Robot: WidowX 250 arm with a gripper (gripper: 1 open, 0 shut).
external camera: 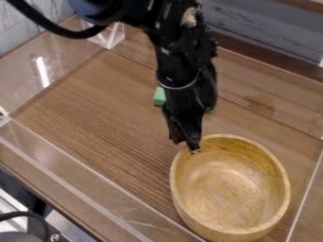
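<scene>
The black robot arm reaches down from the top of the view, its gripper (190, 144) shut just above the back rim of a large yellow wooden bowl (229, 198). Nothing shows between the fingers. The bowl looks empty. A green object (159, 96) lies on the wooden table behind the arm, mostly hidden by it.
The wooden table (94, 118) is clear to the left of the bowl, with clear plastic along its near edge. A transparent item (111, 38) stands at the back left, and a grey wall (265, 33) runs behind. Cables show at the bottom left.
</scene>
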